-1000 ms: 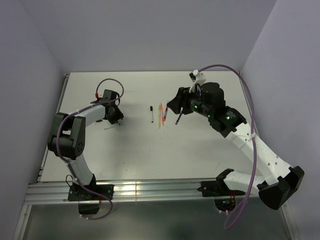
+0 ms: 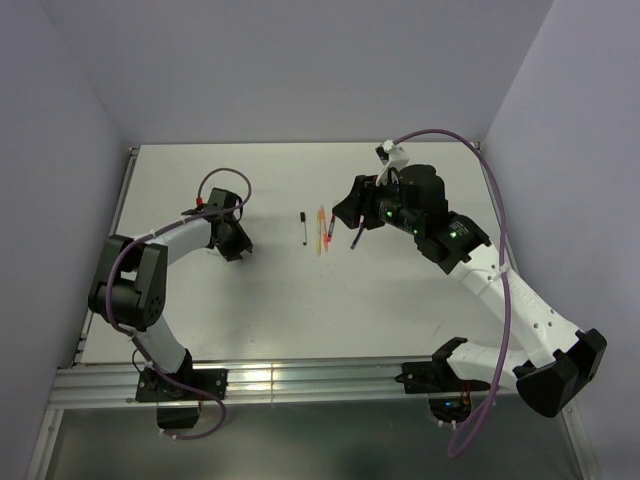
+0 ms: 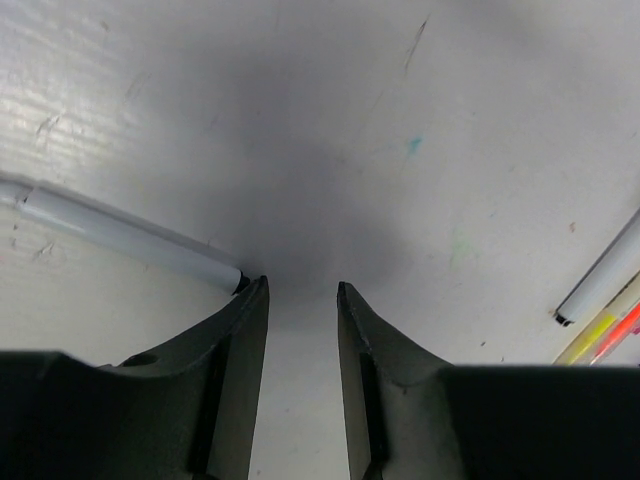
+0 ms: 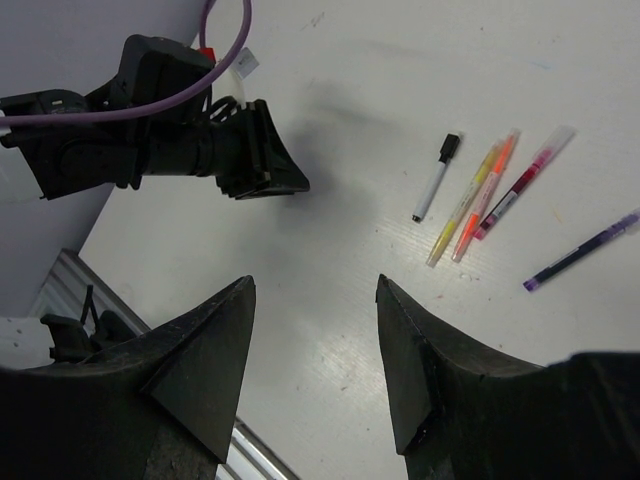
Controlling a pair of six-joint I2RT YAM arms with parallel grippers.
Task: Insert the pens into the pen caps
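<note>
A white pen (image 3: 130, 236) lies at the left in the left wrist view, its dark tip at the fingers of my left gripper, which is part open just above the table. A black-capped marker (image 2: 304, 228) lies at the middle, beside a yellow pen (image 4: 462, 205), an orange pen (image 4: 484, 195), a red pen (image 4: 512, 195) and a dark purple pen (image 4: 578, 251). My right gripper hangs open over the table's right half, empty.
The table (image 2: 260, 320) is clear at the front and back. Walls stand at both sides and behind, with metal rails along the front edge.
The left gripper has moved slightly toward the front and right of the table. The right arm has not visibly moved.
</note>
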